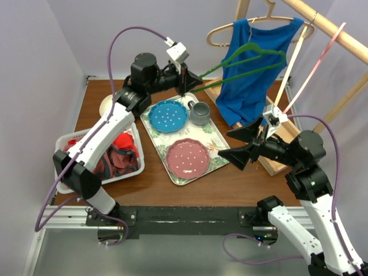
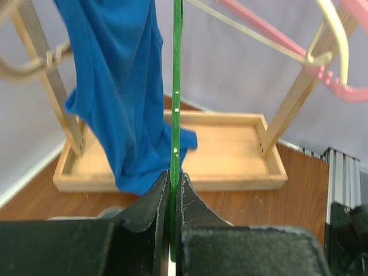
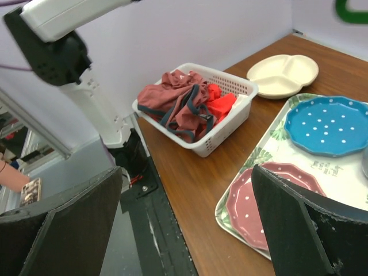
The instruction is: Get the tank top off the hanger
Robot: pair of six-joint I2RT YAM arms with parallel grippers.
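A blue tank top hangs from the wooden rack at the back right, with a beige hanger behind its upper part; it also fills the upper left of the left wrist view. My left gripper is shut on a green hanger, held up in front of the tank top; in the left wrist view the hanger rises from between the fingertips. My right gripper stands open, below and in front of the tank top, nothing between its fingers.
The rack's wooden base stands behind. A tray holds a pink plate, a blue plate and a grey mug. A basket of clothes is at left; other hangers hang on the rack.
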